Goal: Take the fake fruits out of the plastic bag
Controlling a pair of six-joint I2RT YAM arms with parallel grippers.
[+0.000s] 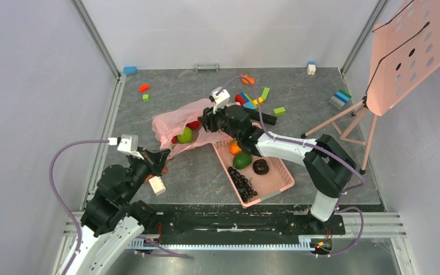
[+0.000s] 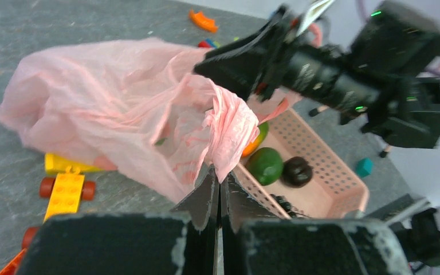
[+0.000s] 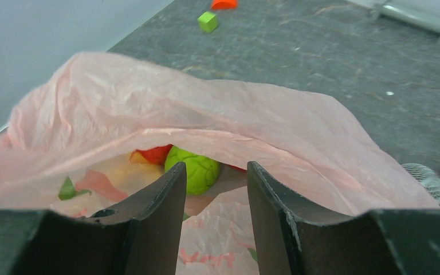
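A pink plastic bag (image 1: 170,123) lies on the grey table, its mouth spread towards the right. My left gripper is shut on a gathered fold of the bag's edge. Inside sit a green fruit (image 3: 197,169) and a red fruit (image 3: 156,154); more red shows partly hidden behind the film. At the bag's mouth stands my right gripper, its fingers (image 3: 169,200) parted. Nothing is visible between them but the bag's interior behind. A pink basket (image 1: 285,182) holds an avocado (image 1: 242,160), a dark round fruit (image 1: 260,167), black grapes (image 1: 242,184) and an orange fruit (image 1: 235,148).
Coloured blocks (image 1: 265,93) and a black cylinder (image 1: 268,118) lie behind the basket. A pink perforated board (image 1: 415,54) on a stand (image 1: 352,134) rises at the right. Near my left gripper is a cream block (image 1: 157,185). The table with scattered blocks and a grey handle lies at the back.
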